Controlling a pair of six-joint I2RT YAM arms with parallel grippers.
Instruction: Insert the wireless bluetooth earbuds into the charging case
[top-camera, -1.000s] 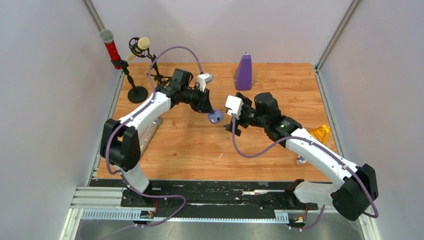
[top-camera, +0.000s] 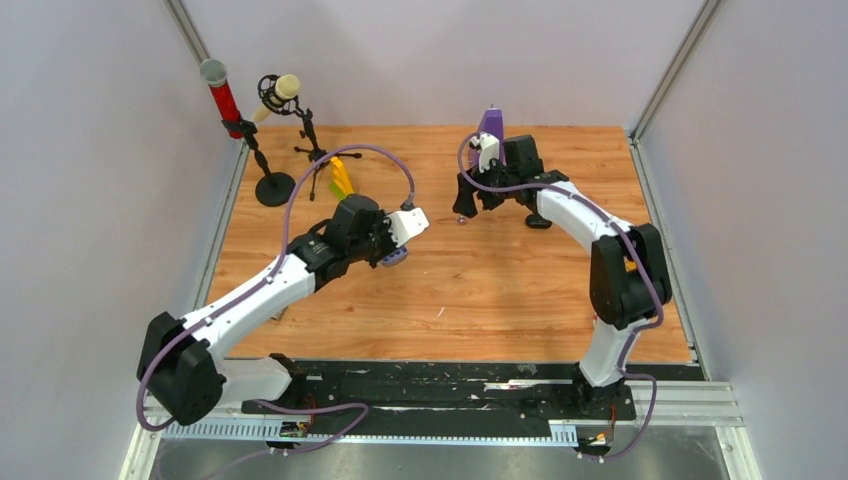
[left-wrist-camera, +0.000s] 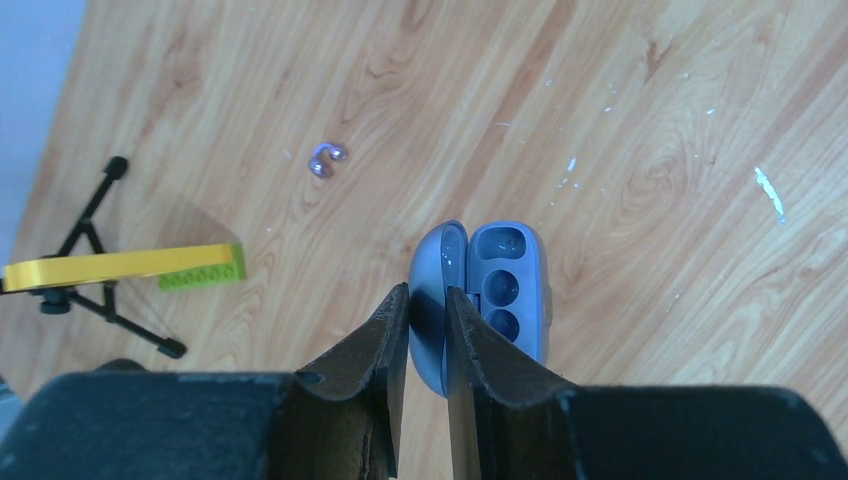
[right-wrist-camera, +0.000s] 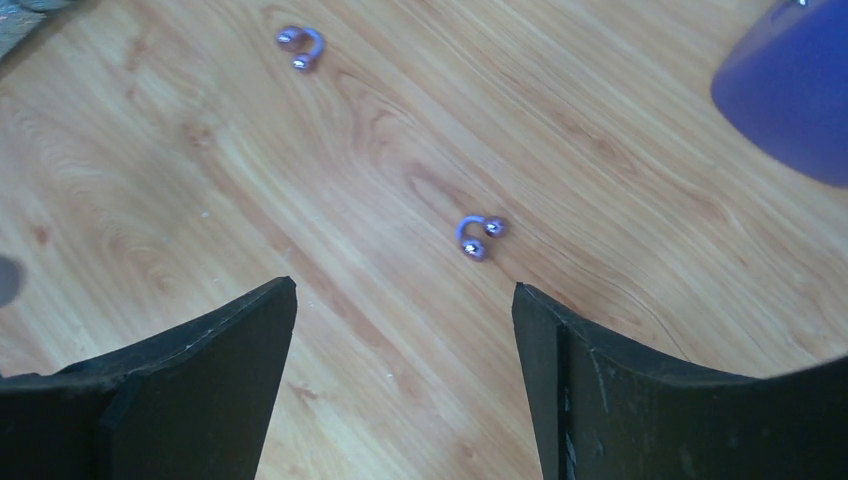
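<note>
My left gripper is shut on the blue charging case (left-wrist-camera: 510, 263), whose open lid stands beside round compartments, over the table in the left wrist view. A small purple, U-shaped piece with shiny balls (left-wrist-camera: 328, 158) lies beyond it. In the right wrist view two such pieces lie on the wood, one centred (right-wrist-camera: 473, 243), the other farther up (right-wrist-camera: 303, 50). My right gripper is open above the nearer one, with nothing between its fingers. From the top, the case (top-camera: 394, 257) is partly under the left gripper.
A purple block (top-camera: 492, 122) stands at the back, beside the right arm. Black stands (top-camera: 273, 188) and a yellow object (top-camera: 340, 176) occupy the back left. The front middle of the table (top-camera: 445, 320) is clear.
My left gripper has moved left and toward the front with the case in it. My right gripper has moved toward the back, near the purple block.
</note>
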